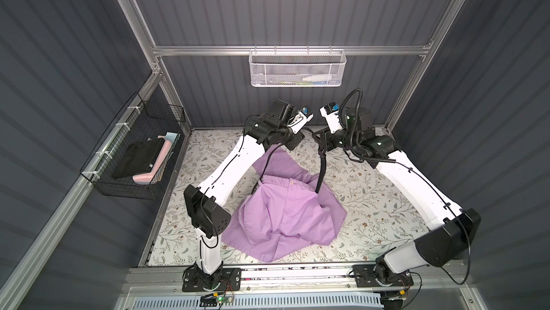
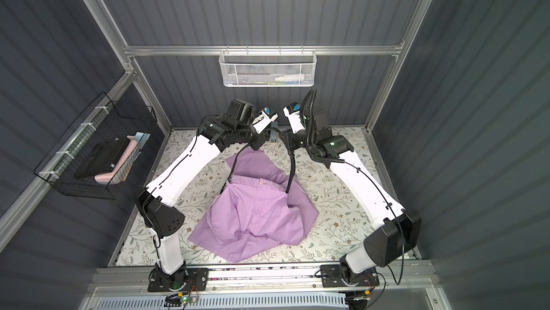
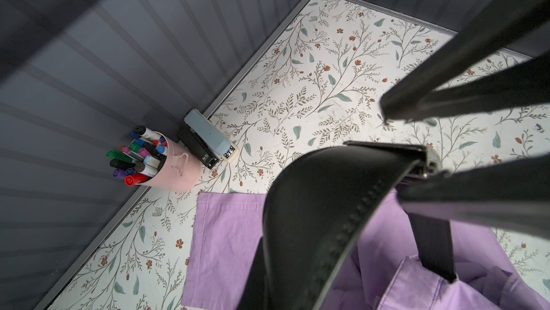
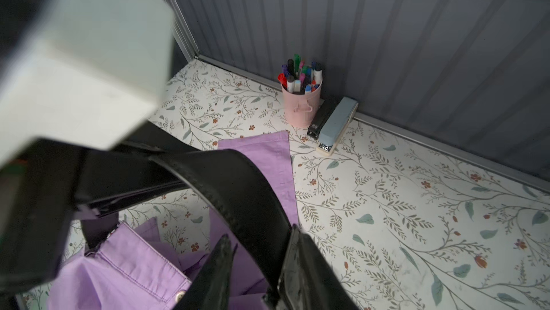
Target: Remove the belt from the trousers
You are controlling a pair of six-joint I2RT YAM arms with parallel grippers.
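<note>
Lilac trousers (image 1: 286, 212) lie on the floral table, waistband raised toward the back. A black belt (image 1: 320, 169) rises from the waistband up to the two grippers, which face each other above it. Its curved strap (image 3: 320, 212) and metal buckle (image 3: 426, 161) fill the left wrist view. My left gripper (image 1: 298, 132) is at the belt on the left; whether anything is between its fingers is hard to tell. My right gripper (image 1: 323, 138) is at the belt beside the buckle end; its fingertips are blurred and partly hidden.
A pink pen cup (image 4: 300, 106) and staplers (image 4: 338, 121) stand along the back wall. A white mesh basket (image 1: 296, 69) hangs above; a black wire basket (image 1: 137, 161) is on the left wall. Right side of the table is clear.
</note>
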